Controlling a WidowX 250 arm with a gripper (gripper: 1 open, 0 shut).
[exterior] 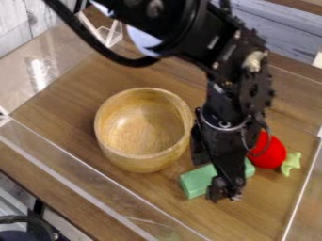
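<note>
The black robot gripper [219, 171] points down over a green block [194, 183], its open fingers around the block's middle and partly hiding it. A wooden bowl [132, 132] stands just left of the gripper. A red object with a green top, like a toy vegetable [269, 151], lies right of the gripper, partly behind it.
The wooden tabletop [82, 94] is clear at the upper left. Clear plastic walls [88, 193] edge the work area, and a black cable arches over the top left.
</note>
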